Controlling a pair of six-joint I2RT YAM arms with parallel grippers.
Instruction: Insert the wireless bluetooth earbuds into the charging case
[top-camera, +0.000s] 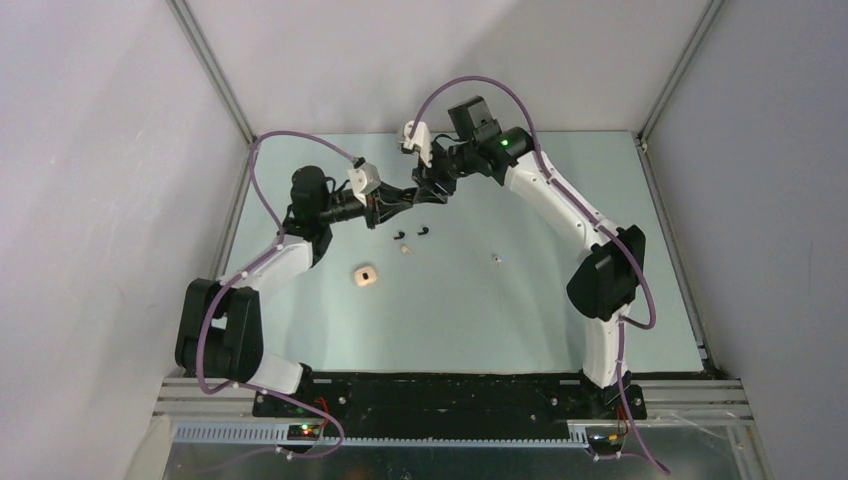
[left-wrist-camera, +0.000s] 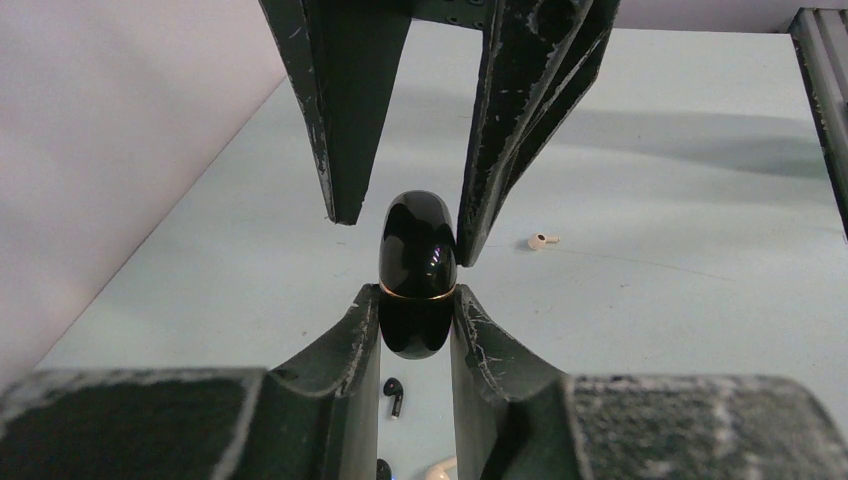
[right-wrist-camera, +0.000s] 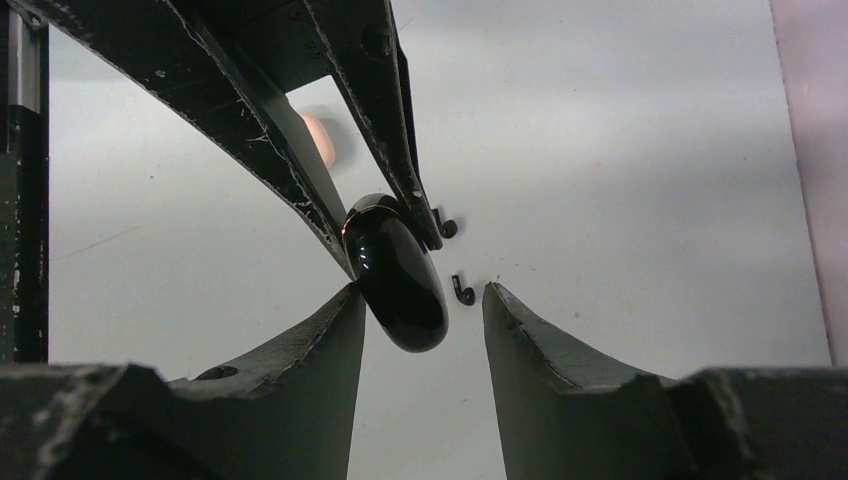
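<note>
A glossy black charging case with a thin gold seam is held up in my left gripper, whose fingertips are on either side of its lower half. My right gripper is open around the same case from the other side, one finger near it, the other apart. Below, two black earbuds, one of them right of the other, lie on the table, with a small pale earbud near them.
A pale square case lies front-left of the earbuds. Another small pale earbud lies to the right. The front and right of the table are otherwise clear; walls stand at the back and sides.
</note>
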